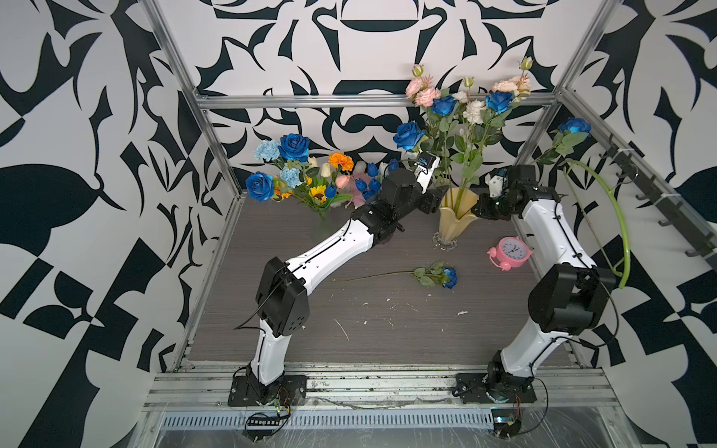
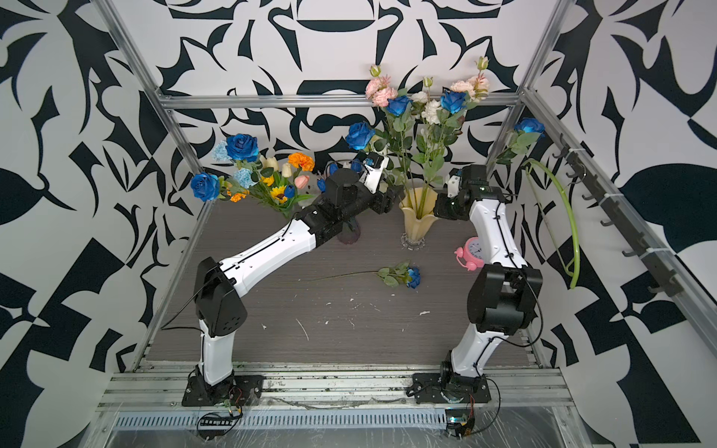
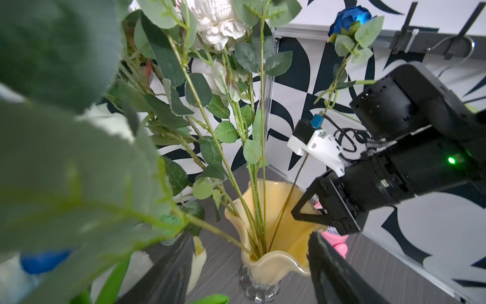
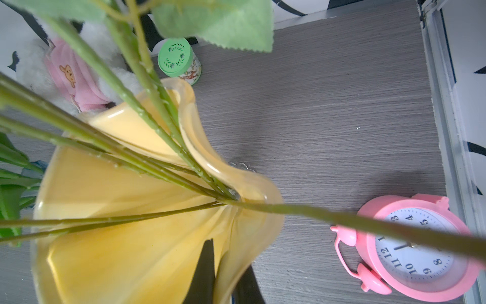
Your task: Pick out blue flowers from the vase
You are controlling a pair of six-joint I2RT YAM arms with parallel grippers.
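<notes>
The cream fluted vase [image 1: 451,223] stands toward the table's back right with tall stems in it. Blue roses [image 1: 408,136] rise from it among pink and white flowers; another blue rose [image 3: 349,19] leans far right, its stem passing behind my right arm. One loose blue rose [image 1: 449,277] lies on the table in front. My left gripper is part open at the vase's left side. A leafy stem [image 3: 215,232] crosses between its fingers in the left wrist view; I cannot tell whether they touch it. At the opposite side, my right gripper is shut on the vase's rim.
Right of the vase sits a pink alarm clock [image 4: 417,248]. A green-lidded tin [image 4: 177,58] and a plush toy [image 4: 73,71] stand behind. Another mixed bouquet [image 1: 317,183] is at the left. The table's front is mostly clear.
</notes>
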